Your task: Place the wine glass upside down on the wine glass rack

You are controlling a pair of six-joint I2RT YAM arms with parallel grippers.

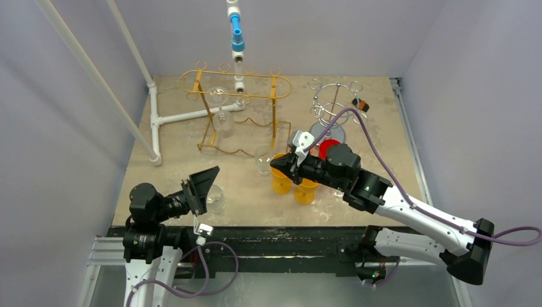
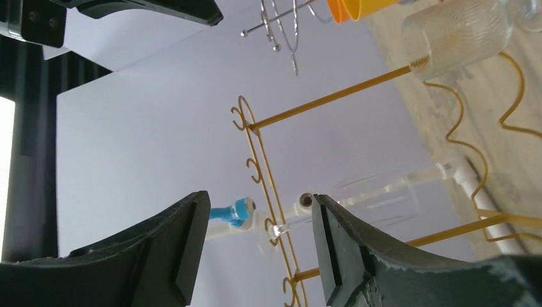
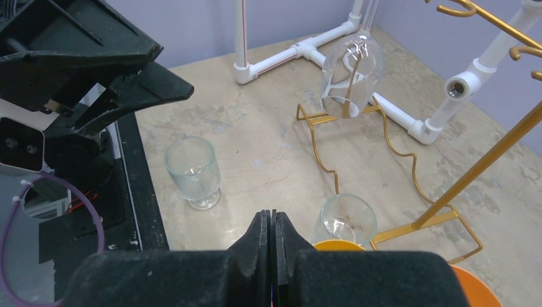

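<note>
On the gold rack (image 1: 243, 73), a clear wine glass (image 1: 223, 120) hangs upside down by its base at the rack's left part; in the right wrist view its bowl (image 3: 352, 75) points down, clear of the table. My left gripper (image 1: 203, 187) is at the front left, apart from the rack; in the left wrist view its fingers (image 2: 167, 246) stand apart with nothing between them. Above the orange cups at mid-table is my right gripper (image 1: 281, 163). Its fingertips (image 3: 261, 233) meet, nothing showing between them.
Two short clear glasses stand on the table, one (image 3: 193, 167) near my left gripper and another (image 3: 346, 219) by the rack's foot. Orange cups (image 1: 282, 184) stand under my right gripper. A silver rack (image 1: 335, 102) is at the back right. White pipes (image 1: 192, 117) run along the left.
</note>
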